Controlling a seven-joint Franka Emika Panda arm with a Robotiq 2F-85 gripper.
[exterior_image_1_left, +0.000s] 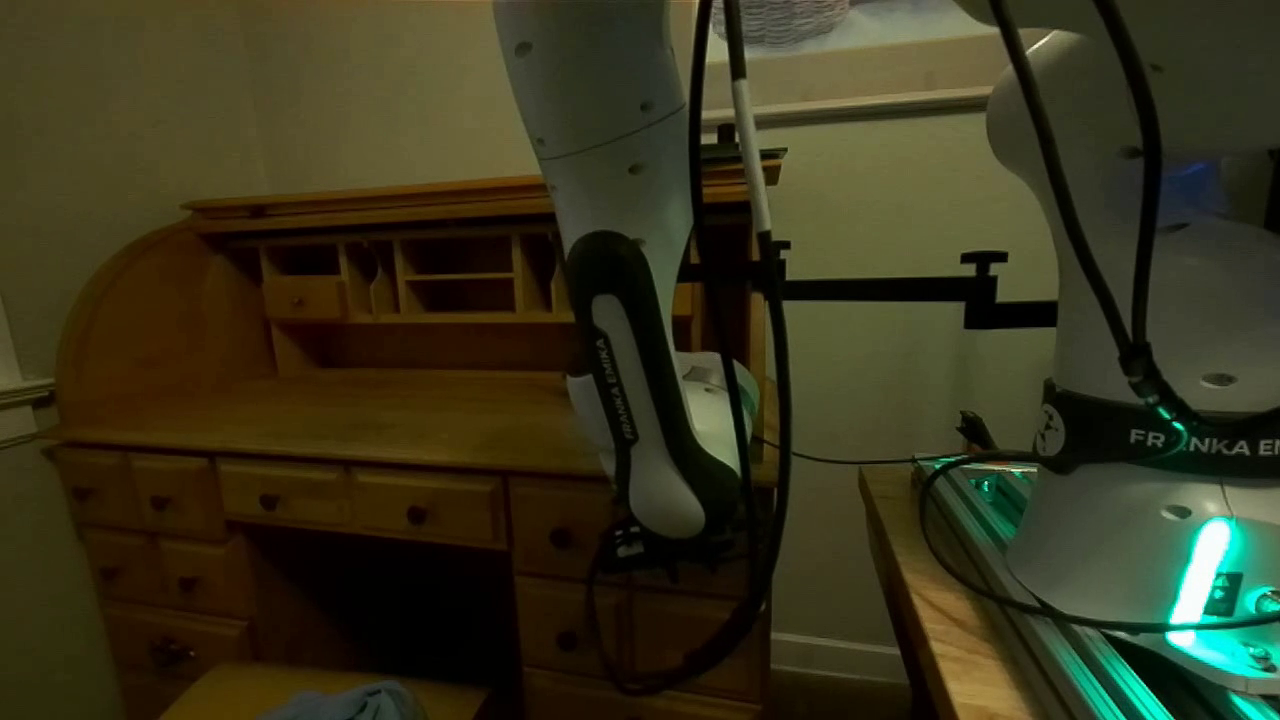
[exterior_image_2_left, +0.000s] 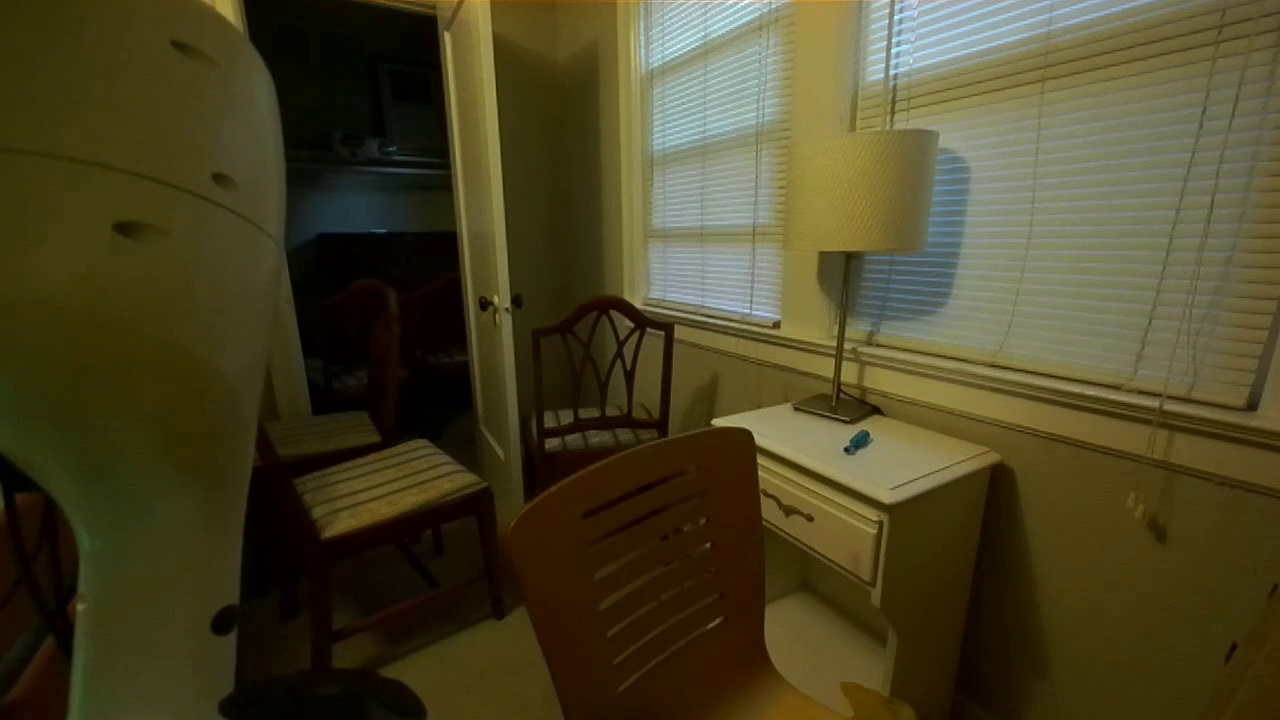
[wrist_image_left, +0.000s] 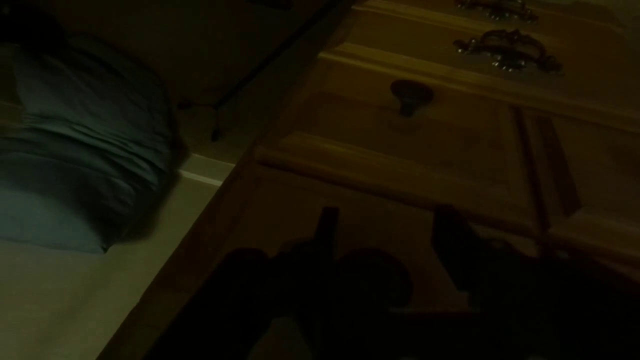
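Note:
In the wrist view, my gripper shows as a dark outline, its two fingers well apart, in front of the desk's wooden drawers. Between and below the fingertips is a dark rounded shape (wrist_image_left: 375, 279); the shadow hides whether it is a drawer knob, and no contact can be made out. A round knob (wrist_image_left: 411, 96) stands out from another drawer front, with an ornate metal handle (wrist_image_left: 508, 51) above it in the picture. From exterior view 1, the arm's wrist (exterior_image_1_left: 648, 480) hangs in front of the right-hand drawers of the roll-top desk (exterior_image_1_left: 360, 414). There the fingers are hidden.
Black cables (exterior_image_1_left: 774, 516) loop beside the arm. Blue cloth (exterior_image_1_left: 348, 702) lies on a seat in front of the desk. A wooden table (exterior_image_1_left: 906, 564) carries the robot's base. Exterior view 2 has a wooden chair (exterior_image_2_left: 648, 540) and a white nightstand (exterior_image_2_left: 828, 528) with a lamp.

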